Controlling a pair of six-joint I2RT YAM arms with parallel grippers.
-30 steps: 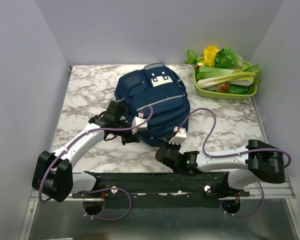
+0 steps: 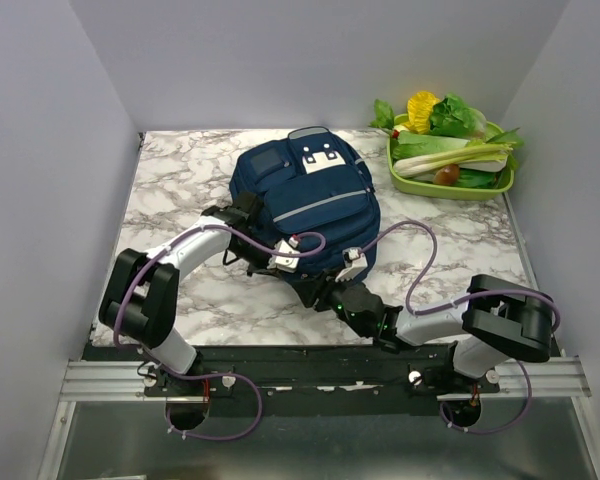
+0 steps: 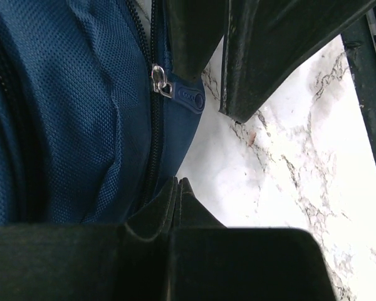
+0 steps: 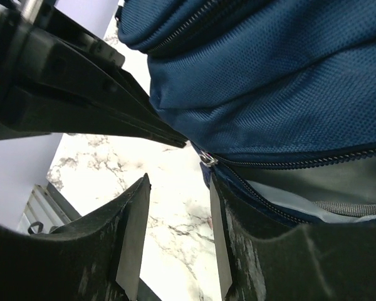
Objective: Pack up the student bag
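Note:
The navy backpack (image 2: 305, 195) lies on the marble table, its lower edge between both grippers. In the left wrist view its zipper pull (image 3: 187, 95) hangs at the seam, just above my left gripper, which is shut with nothing visible between its fingers. My right gripper stands open below the zipper pull (image 4: 208, 160), which lies near the tip of its right finger. In the right wrist view, the left gripper's dark fingers reach in from the left, next to the bag's seam. An opening with grey lining shows beside the zipper.
A green basket (image 2: 410, 183) of vegetables and lettuce sits at the back right. Bare table (image 2: 170, 170) shows left of the bag and to its right. Grey walls enclose both sides and the back.
The bag is nearly unchanged.

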